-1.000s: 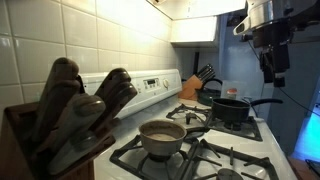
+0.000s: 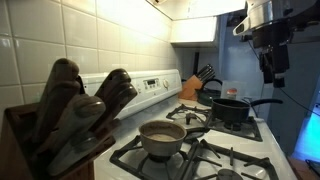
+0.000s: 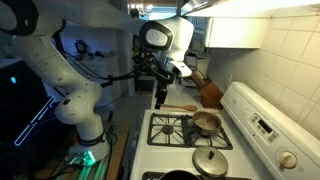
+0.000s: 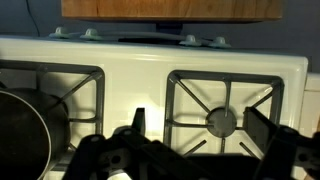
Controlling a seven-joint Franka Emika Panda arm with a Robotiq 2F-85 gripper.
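Note:
My gripper [image 2: 273, 66] hangs high above the stove's front side, pointing down. In the wrist view its two dark fingers [image 4: 262, 130] stand wide apart with only stovetop visible between them. A black pot [image 2: 230, 110] sits on a far burner in exterior view 1 and shows at the left edge of the wrist view. A brownish saucepan [image 3: 207, 122] with a handle rests on a back burner. On the other back burner lies a metal pot lid [image 3: 210, 160]. None of the cookware touches my gripper.
The white stove [image 3: 150, 160] has an empty front burner grate [image 3: 170, 128] below me. Its control panel [image 3: 262, 130] rises along the wall. A knife block [image 2: 45, 140] with several handles stands near exterior view 1's camera. Wooden surface [image 4: 170, 9] borders the stove's front.

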